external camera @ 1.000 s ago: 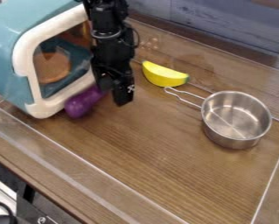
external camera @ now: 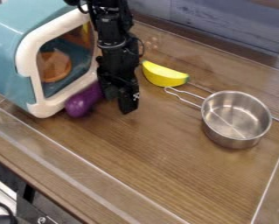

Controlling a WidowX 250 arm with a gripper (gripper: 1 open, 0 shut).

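My black gripper [external camera: 122, 94] hangs low over the wooden table just right of a purple eggplant [external camera: 82, 102], which lies at the open front of a teal toy oven [external camera: 19, 52] with a white frame. Its fingers are dark and hard to make out; nothing shows held between them. Inside the oven is an orange-brown round piece [external camera: 55, 65].
A yellow banana [external camera: 163, 74] lies behind and right of the gripper. A steel pot [external camera: 235, 121] with long handles stands on the right. The front middle of the table [external camera: 165, 184] is clear, and a wall bounds the back.
The arm is now slightly lower and further right than a second ago. The eggplant stays about where it was.
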